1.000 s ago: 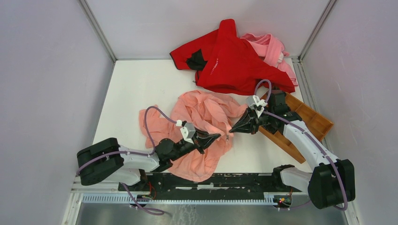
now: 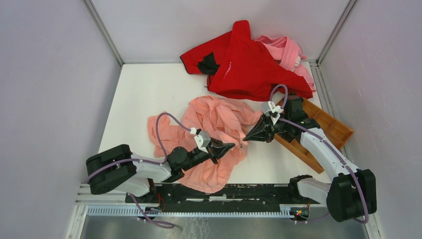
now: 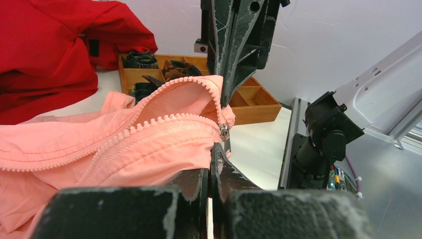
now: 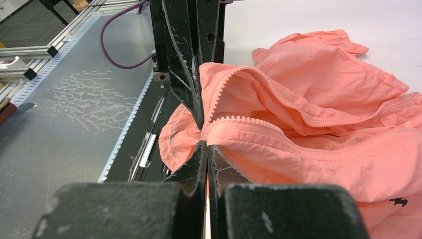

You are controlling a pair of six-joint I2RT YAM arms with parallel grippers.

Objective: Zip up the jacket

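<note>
The salmon-pink jacket [image 2: 211, 117] lies rumpled on the white table, its two toothed zipper edges still apart as they run left in the left wrist view. Those edges converge at the metal zipper slider [image 3: 225, 132], from which a pull tab hangs. Close to the slider, my left gripper is shut at the lower zipper edge, with cloth at its tips. My right gripper is shut too, its tips on the thin jacket edge near the end of the zipper. In the top view the two grippers' tips nearly meet. Their fingers hide the exact contact.
A red jacket [image 2: 249, 64] and a pink garment [image 2: 286, 52] are heaped at the back. The wooden compartment box [image 2: 323, 124] stands at the right, beneath the right arm. Bare white table [image 2: 144, 89] shows at the back left.
My left gripper and arm have shifted very slightly to the right. The right arm and the jacket look unchanged.
</note>
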